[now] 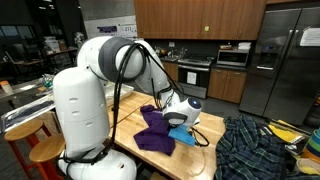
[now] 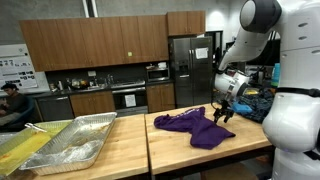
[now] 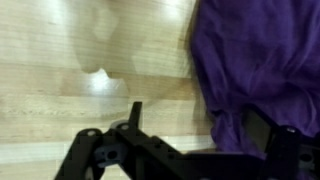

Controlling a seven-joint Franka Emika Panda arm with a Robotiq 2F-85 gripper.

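A purple cloth point(image 1: 155, 133) lies crumpled and spread over the wooden table. From the second exterior view the same cloth point(image 2: 208, 132) reaches across the table's middle towards the arm. My gripper is open above the cloth's edge: in the wrist view its left finger point(image 3: 132, 122) is over bare wood and its right finger point(image 3: 260, 128) over purple fabric point(image 3: 255, 60). No fabric shows caught between the fingers. In the first exterior view the gripper point(image 1: 188, 138) is low by the cloth's right side; whether it touches is unclear.
A dark blue-grey heap of fabric point(image 1: 250, 145) lies to the right of the table point(image 1: 200, 160). Foil trays point(image 2: 75, 142) stand at the far left in the second exterior view. Bare wood point(image 2: 125, 135) shows on the table's left part.
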